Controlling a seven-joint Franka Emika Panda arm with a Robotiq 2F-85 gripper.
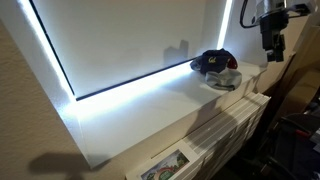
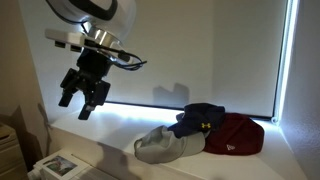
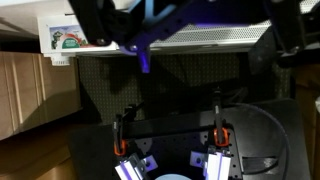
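Note:
Three caps lie bunched on the white window sill point(image 1: 140, 108). A navy cap point(image 2: 200, 118) with a gold emblem sits at the back, a grey cap point(image 2: 168, 146) in front, and a maroon cap point(image 2: 235, 136) to its right. In exterior view 1 the grey cap point(image 1: 225, 78) partly covers the others. My gripper point(image 2: 80, 100) hangs in the air left of the caps in exterior view 2, clear of them. Its two fingers are spread, with nothing seen between them. The wrist view has the gripper at the top, over a dark floor; no cap shows there.
Below the sill runs a white slatted radiator cover point(image 1: 215, 140). On its near end lies a colourful picture point(image 1: 165, 166). A pale blind point(image 2: 190, 50) closes the window behind the caps. In the wrist view, dark equipment with orange-marked clamps point(image 3: 120, 148) stands below. The sill's left part is bare.

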